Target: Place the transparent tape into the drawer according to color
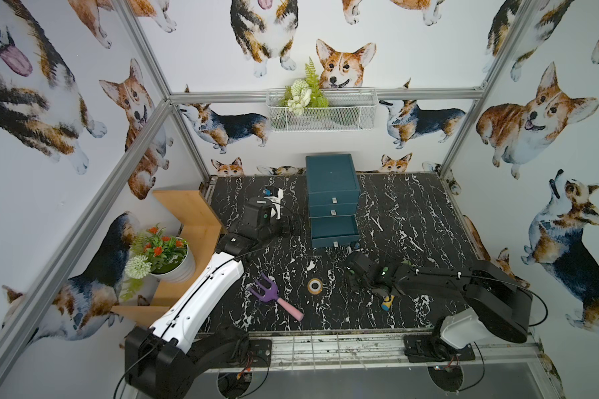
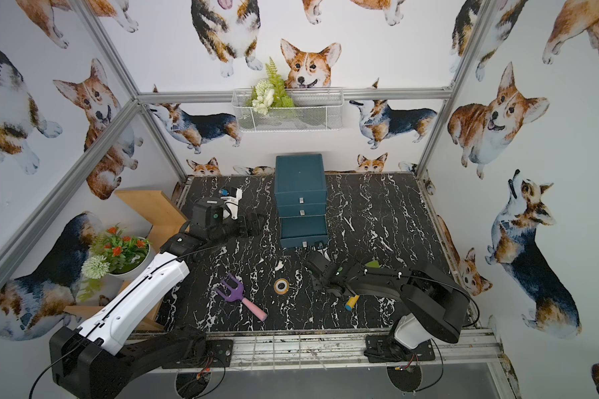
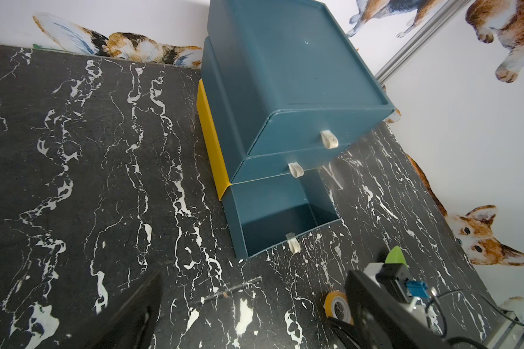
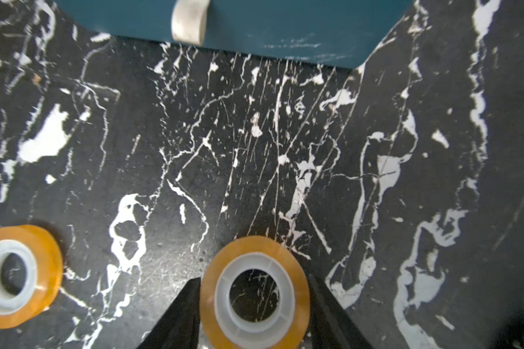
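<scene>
The blue drawer unit (image 1: 332, 178) has its bottom drawer (image 3: 273, 218) pulled out and empty. An orange tape roll with a white core (image 4: 254, 250) lies on the table before it, between the fingertips of my right gripper; whether they grip it is unclear. A second orange roll (image 4: 43, 261) lies left of it in the right wrist view. My left gripper is open and empty, left of the drawers, above bare table.
A purple fork with pink handle (image 1: 287, 306) lies at front centre-left. A wooden shelf (image 1: 186, 202) with potted flowers (image 1: 163, 256) is at left. The table's back right is clear.
</scene>
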